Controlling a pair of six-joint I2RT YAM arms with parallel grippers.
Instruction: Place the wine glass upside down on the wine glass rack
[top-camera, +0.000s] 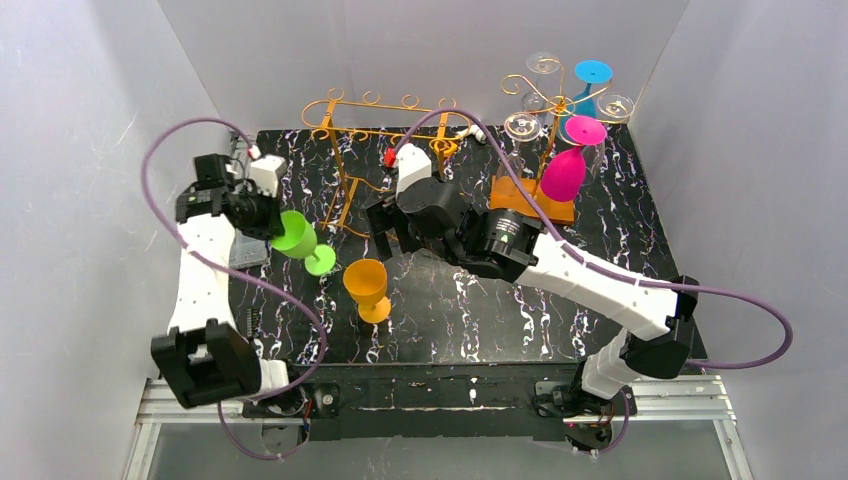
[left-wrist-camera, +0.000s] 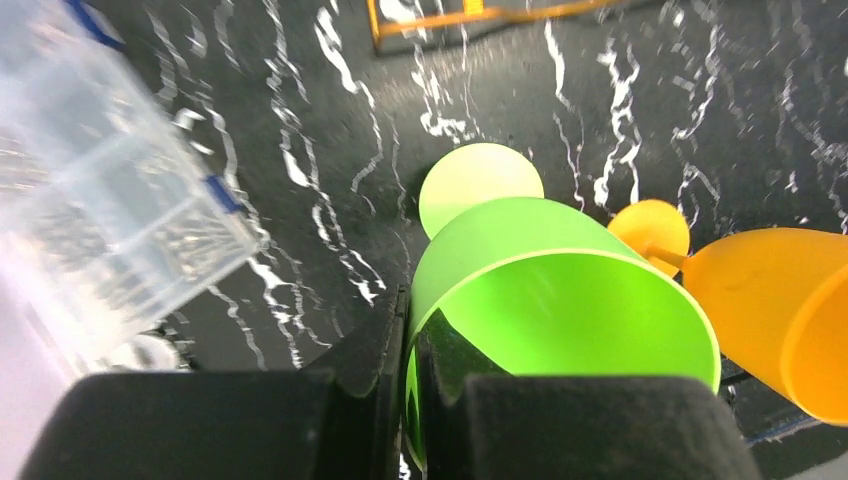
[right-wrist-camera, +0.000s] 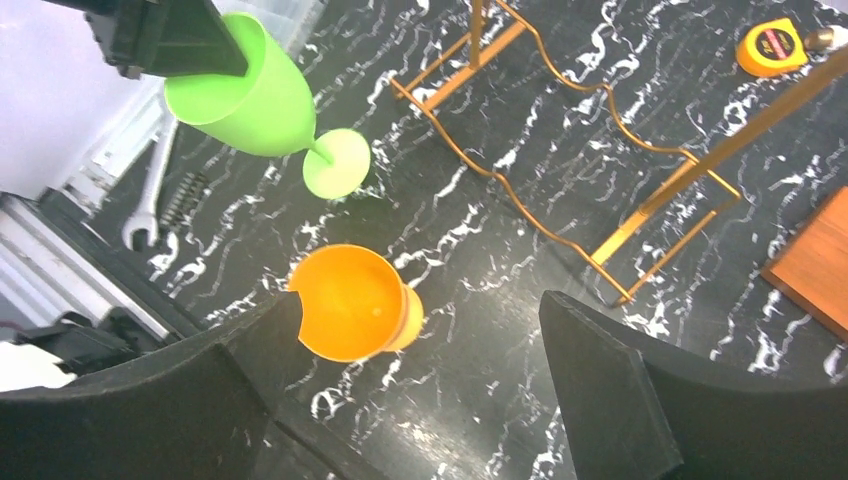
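The green wine glass leans to the left in the top view, its round foot low on the right. My left gripper is shut on the bowl's rim, one finger inside the bowl and one outside. Beside it an orange wine glass stands upright on the table. Over the table's middle, my right gripper is open; the orange glass shows between its fingers in the right wrist view. A gold rack with curled hooks along its top stands bare behind the glasses.
A gold tree-shaped stand at the back right carries pink, blue and clear glasses upside down. A clear parts box lies left of the green glass, and a wrench near the left edge. The table's front middle is free.
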